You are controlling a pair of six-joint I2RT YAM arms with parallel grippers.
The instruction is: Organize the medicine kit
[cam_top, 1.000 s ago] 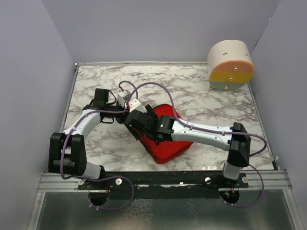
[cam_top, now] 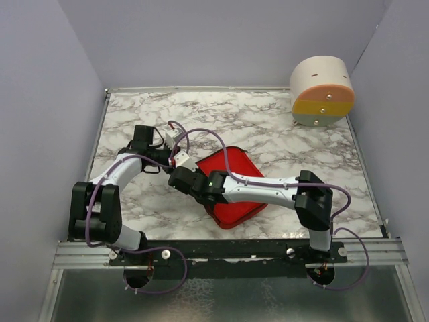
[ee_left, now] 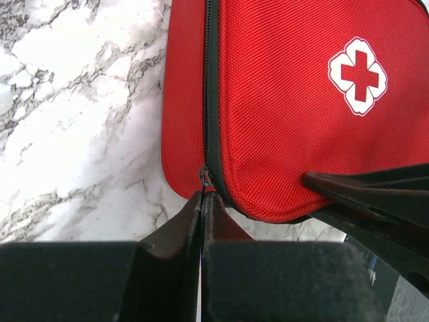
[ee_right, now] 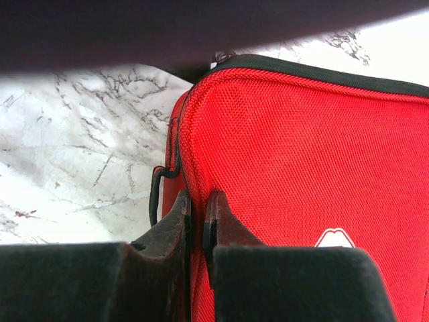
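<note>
The red medicine kit lies on the marble table beneath both arms. In the left wrist view its front shows a white cross emblem, with a black zipper along one edge; my left gripper is shut at the zipper pull, though whether the pull is between its tips is unclear. In the right wrist view my right gripper is shut on the kit's seamed edge, beside a black cord loop. Dark gripper parts of the other arm intrude at the right of the left wrist view.
A white drum-shaped cabinet with orange, yellow and grey-green drawers stands at the back right. The marble table is clear behind and right of the kit. Walls border the table at back and sides.
In the top view the right arm has shifted left and down onto the kit's edge since one second ago. The left arm has moved slightly.
</note>
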